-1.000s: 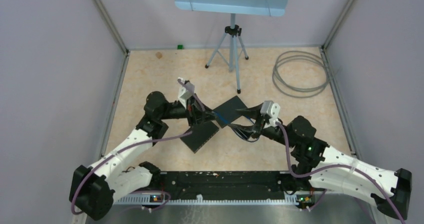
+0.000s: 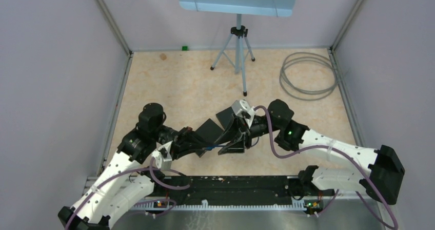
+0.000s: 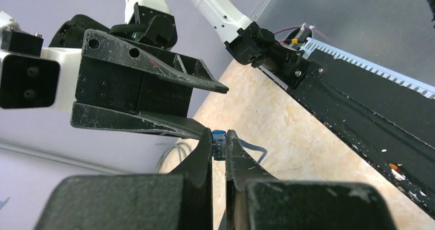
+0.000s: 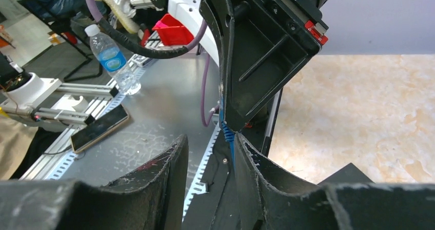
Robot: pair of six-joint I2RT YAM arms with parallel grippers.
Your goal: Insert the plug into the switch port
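A blue plug (image 3: pixel 219 144) with a dark blue cable (image 3: pixel 251 147) is pinched in my left gripper, which is shut on it. My right gripper is part open, its fingers either side of the blue cable, close by the left gripper; whether they touch it is unclear. From above, both grippers meet near the middle, over two black square switches (image 2: pixel 208 128), partly hidden by the arms. No port can be made out.
A light-blue stand (image 2: pixel 241 55) stands at the back, with a coiled grey cable (image 2: pixel 308 91) to its right. Side walls enclose the board; the back left of the board is mostly clear.
Both grippers have moved toward the front and closer together; the left wrist has turned, and the right gripper has shifted leftward toward the plug and cable.
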